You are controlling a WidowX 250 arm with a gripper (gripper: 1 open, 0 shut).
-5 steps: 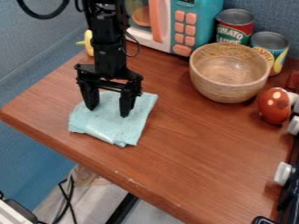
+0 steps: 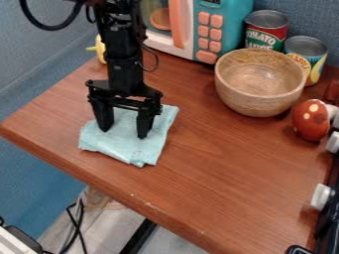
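A light blue folded cloth (image 2: 127, 147) lies flat on the left part of the wooden table. My black gripper (image 2: 125, 129) reaches down over it, fingertips at the cloth's surface on either side of its middle. Whether cloth is pinched between the fingers is hard to see.
A wooden bowl (image 2: 259, 84) stands at the back right, with two cans (image 2: 265, 30) and a toy microwave (image 2: 199, 25) behind it. A red-orange round object (image 2: 310, 120) and dark items line the right edge. Something yellow (image 2: 98, 48) is behind the arm. The table's centre and front are clear.
My gripper has shifted very slightly over the cloth; the cloth and everything else look unchanged.
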